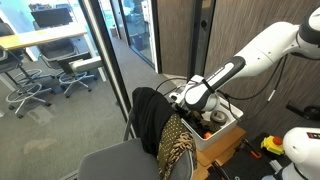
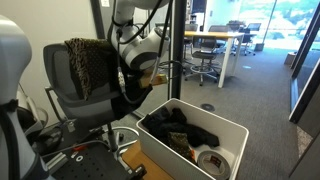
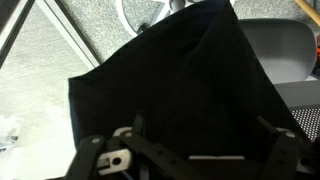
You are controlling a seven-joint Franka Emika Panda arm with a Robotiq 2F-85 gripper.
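A black cloth [image 1: 152,112] is draped over the back of the grey chair [image 1: 118,162], with a brown patterned cloth [image 1: 176,150] beside it. In the wrist view the black cloth [image 3: 165,90] fills most of the picture beneath my gripper. The fingers stand open, their fingers dark against the cloth; whether they touch it I cannot tell. From the other side, the patterned cloth [image 2: 92,55] shows on the chair back, left of the white arm [image 2: 140,52].
A white box [image 2: 233,124] holds dark cloths [image 2: 180,128] and a round roll-like item [image 2: 212,162]. It stands close to the chair and arm. A yellow-and-red button [image 1: 273,142] sits near the arm's base. Open floor [image 1: 75,135] lies beyond the chair.
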